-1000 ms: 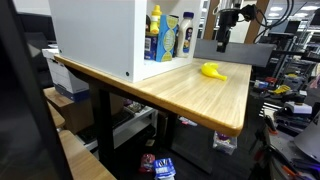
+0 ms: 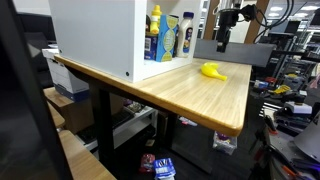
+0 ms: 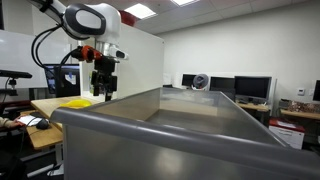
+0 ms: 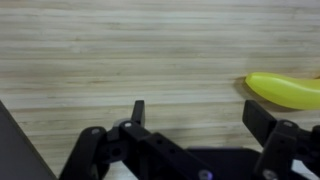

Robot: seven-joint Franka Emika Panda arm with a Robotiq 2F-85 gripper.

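Observation:
A yellow, banana-shaped object (image 4: 285,90) lies on the light wooden table (image 4: 90,60), partly cut off by the right edge of the wrist view. The same yellow object (image 2: 212,71) rests toward the table's far end in exterior view 1, and the yellow object (image 3: 76,103) shows below the arm in exterior view 2. My gripper is open above the bare wood, its fingers wide apart with nothing between them. The yellow object is to the right of and ahead of the fingers in the wrist view. In exterior view 1 my gripper (image 2: 222,46) hangs clear of the tabletop.
A large white box-like shelf (image 2: 95,35) stands on the table, with a yellow container (image 2: 165,38) and a bottle (image 2: 187,33) inside it. A grey panel (image 3: 180,150) fills the front of exterior view 2. Much of the near tabletop is free.

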